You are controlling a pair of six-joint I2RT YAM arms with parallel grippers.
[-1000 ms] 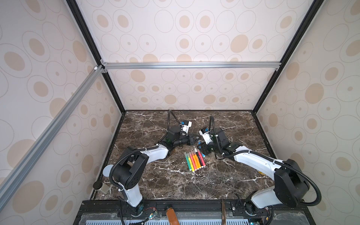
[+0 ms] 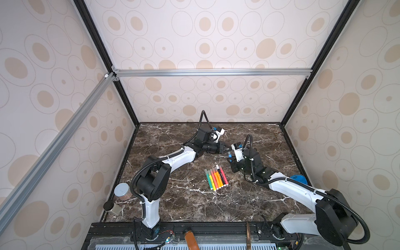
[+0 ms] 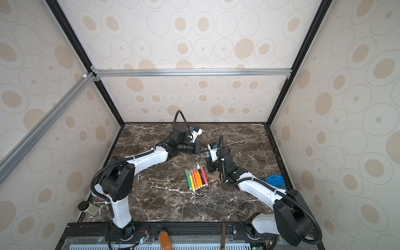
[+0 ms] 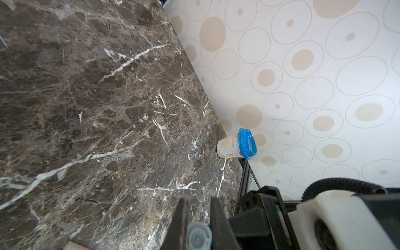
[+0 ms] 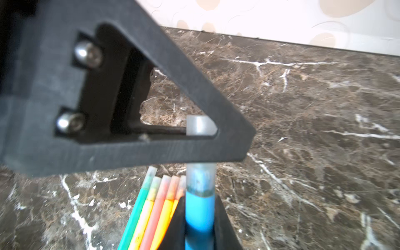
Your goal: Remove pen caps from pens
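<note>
My right gripper is shut on the upright blue pen (image 5: 200,210), whose clear cap (image 5: 200,177) points upward. Across that cap, in the right wrist view, lies a black finger (image 5: 233,145) of my left gripper. In the left wrist view the cap's round end (image 4: 198,238) shows between the fingers of the left gripper; whether they press on it is unclear. Both grippers meet above the far middle of the table. Below them, several capped pens (image 2: 216,178) lie side by side in a row, in green, yellow, orange, red and black.
A cup with a blue lid (image 2: 298,179) stands by the right wall, partly behind the right arm. Two jars, one with a pale lid (image 2: 122,189) and one with a dark lid (image 2: 109,205), are at the left edge. Bare marble surrounds the pen row.
Both arms have moved up and to the right, the left one also toward the back. The blue pen travels with the right gripper; the left gripper stays close beside it. The row has not moved.
</note>
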